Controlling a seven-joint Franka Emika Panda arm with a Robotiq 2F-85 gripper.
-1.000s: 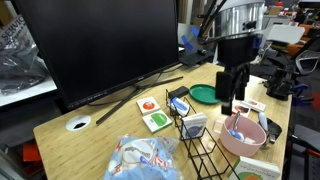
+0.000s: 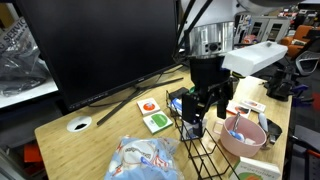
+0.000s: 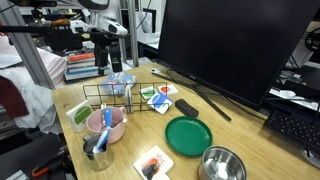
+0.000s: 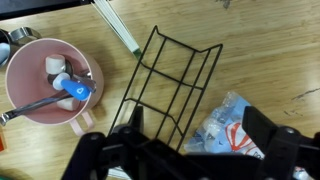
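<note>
My gripper stands open above the black wire rack, its dark fingers wide apart, nothing between them. Left of it in the wrist view is a pink bowl holding a blue-and-white utensil and small white items. To the lower right lies a clear plastic bag with blue and red print, partly hidden by a finger. From the first exterior side, the gripper hangs over the rack, between the bag and the bowl.
A green plate and a metal pot stand on the table. A clear cup is near the bowl. Behind is a large black monitor. Bare wood lies left of the bag.
Over the last second my gripper has moved left in the first exterior view, from above the pink bowl to above the wire rack. The bowl and rack stay in place.
</note>
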